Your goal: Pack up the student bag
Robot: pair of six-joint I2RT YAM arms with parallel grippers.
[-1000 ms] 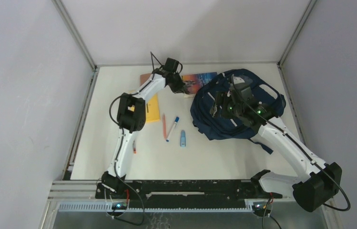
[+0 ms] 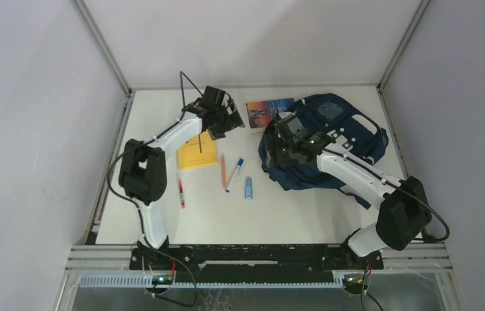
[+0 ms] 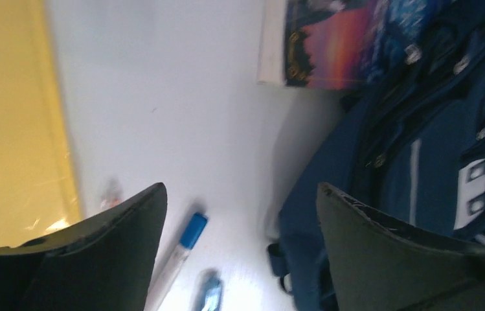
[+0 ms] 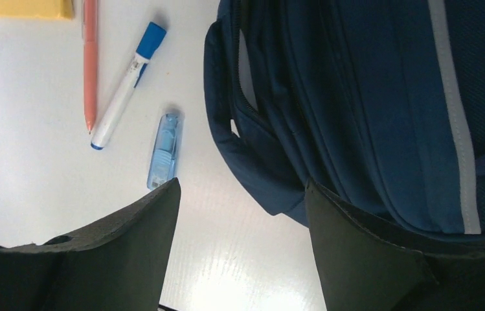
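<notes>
The dark blue bag [image 2: 330, 113] lies flat on the right of the table, a zipped edge showing in the right wrist view. Over its left edge hovers my right gripper, open and empty. My left gripper, also open with nothing between its fingers, is above the table between a yellow book [image 2: 197, 155] and a book with a colourful cover [image 2: 262, 113]. That colourful book partly meets the bag's upper left side. In front of the books lie a pink pen [image 4: 90, 71], a white marker with blue cap [image 4: 123, 91], a light blue cutter-like item [image 4: 164, 150] and a red-orange pen [image 2: 181, 193].
Clear white table [image 2: 259, 223] stretches along the front. Walls close in the left, back and right sides. A brown item behind the yellow book is mostly hidden by the left arm.
My left gripper has moved left, away from the colourful book. The right gripper moved left from the middle of the bag to its left edge.
</notes>
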